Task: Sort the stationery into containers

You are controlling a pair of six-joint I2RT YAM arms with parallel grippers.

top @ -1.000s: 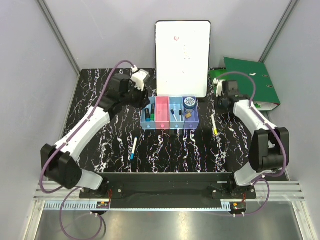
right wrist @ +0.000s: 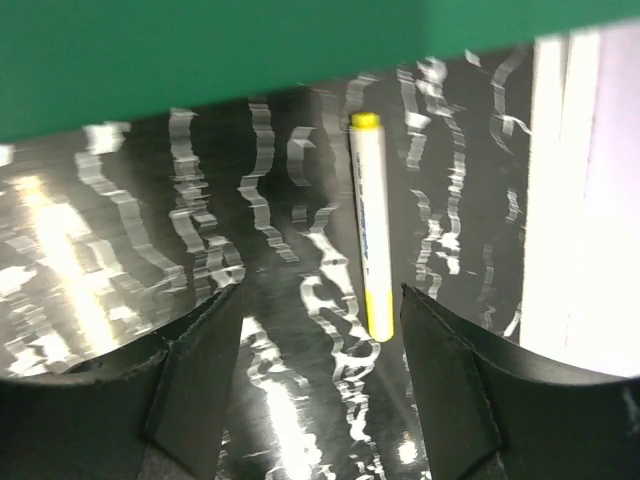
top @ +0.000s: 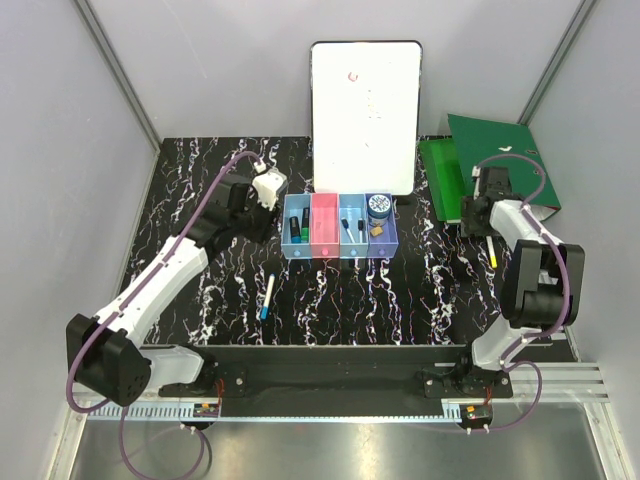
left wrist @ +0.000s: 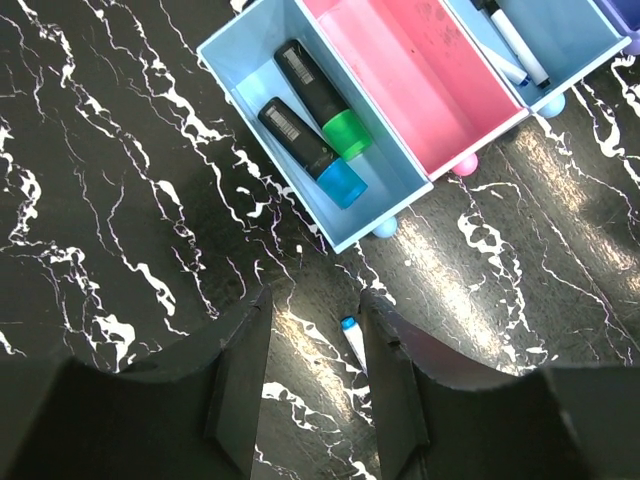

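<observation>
A white marker with yellow ends (right wrist: 374,230) lies on the dark table in the right wrist view. My right gripper is open, the marker's lower end close beside its right finger; touching or apart, I cannot tell. Over the table left of the bins, my left gripper stands open and empty. A blue-tipped white marker (top: 267,297) rests on the table in front of the bins. The left blue bin (top: 297,250) holds black bottles with blue (left wrist: 342,184) and green caps (left wrist: 346,134). The pink bin (top: 324,225) looks empty.
The second blue bin (top: 352,212) holds dark-capped pens; the purple bin (top: 390,243) holds a round tin (top: 379,206) and a small yellowish block. A whiteboard (top: 365,115) stands behind. The green binder (top: 510,150) fills the back right. Table front is mostly clear.
My right gripper and the yellow-ended marker have moved to the right in the top view. Over the last second my left gripper shifted left off the bins.
</observation>
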